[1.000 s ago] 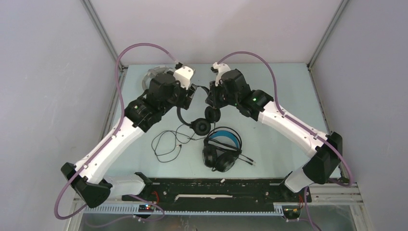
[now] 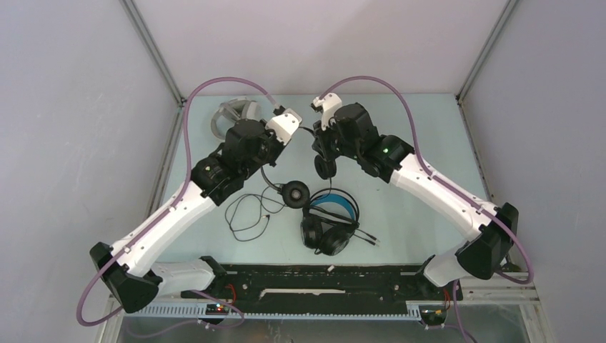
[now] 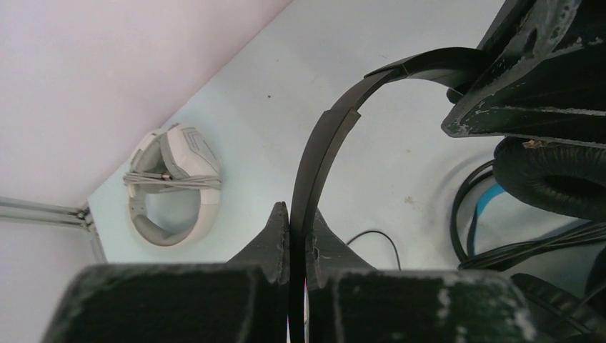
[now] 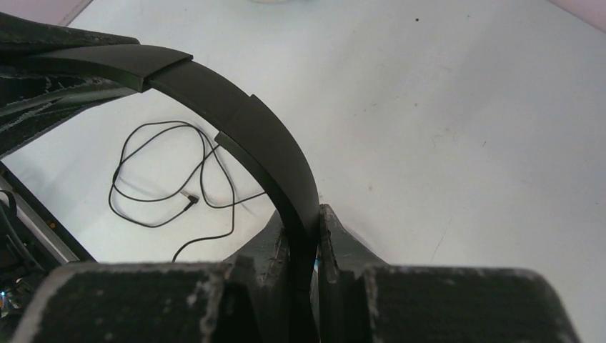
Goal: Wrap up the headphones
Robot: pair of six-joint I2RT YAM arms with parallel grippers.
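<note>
Black headphones hang above the table, their headband (image 3: 329, 143) arched between my grippers, earcups (image 2: 294, 194) dangling below. My left gripper is shut on the band in the left wrist view. In the right wrist view the band (image 4: 264, 143) runs down between the fingertips of my right gripper; whether these grip it firmly is unclear. A thin black cable (image 4: 230, 186) lies loosely looped on the table at the left.
A second black headset (image 2: 330, 236) with blue band lies at front centre. A white headset (image 3: 196, 157) with its cable wound round it lies at back left. The table's right part (image 2: 421, 221) is clear.
My left gripper has moved a little to the right.
</note>
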